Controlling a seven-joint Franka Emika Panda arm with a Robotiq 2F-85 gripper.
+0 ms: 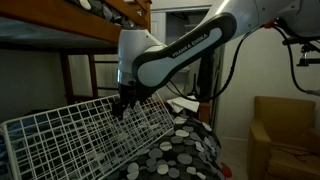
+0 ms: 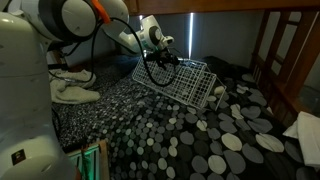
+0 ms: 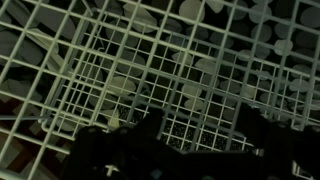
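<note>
A large white wire basket [image 1: 75,140] stands tilted over the spotted bedding, its open grid filling the left of exterior view 1. My gripper [image 1: 125,102] is at the basket's upper edge, shut on its wire. From the other side, exterior view 2 shows the gripper [image 2: 164,60] at the top of the basket [image 2: 185,82]. In the wrist view, the wire grid [image 3: 185,75] spreads across the frame, with the dark fingers [image 3: 150,126] against it at the bottom. The exact wire between the fingertips is hard to make out in the dark.
Dark bedding with pale round spots [image 2: 200,145] covers the surface below. Wooden bunk-bed posts [image 2: 275,45] and an upper bunk [image 1: 60,38] stand close by. A tan armchair [image 1: 285,140] is off to the right. A small pale item [image 2: 219,91] lies beside the basket.
</note>
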